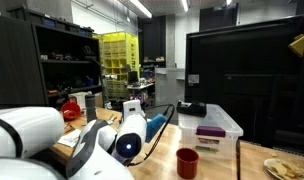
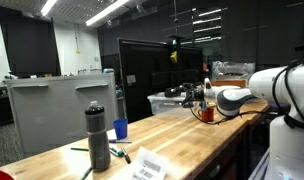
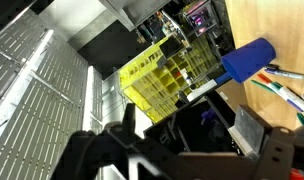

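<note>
Dark fingers (image 3: 132, 142) of my gripper stand apart at the bottom of the wrist view; nothing clearly sits between them. Beyond them lies the tabletop with a blue cup (image 3: 249, 60) and several markers (image 3: 282, 92). In exterior view 2 the blue cup (image 2: 120, 128) stands near a tall dark bottle (image 2: 97, 138), with markers (image 2: 119, 153) beside it. A red mug (image 1: 187, 163) rests on the table in front of the arm, clear of it. The gripper's fingertips are hard to make out in both exterior views.
A clear plastic bin (image 1: 220, 149) stands behind the red mug, bearing a black object (image 1: 192, 109). To the right is a plate (image 1: 284, 170) of food. White paper (image 2: 148, 165) lies at the table's near edge. The middle of the table is largely bare.
</note>
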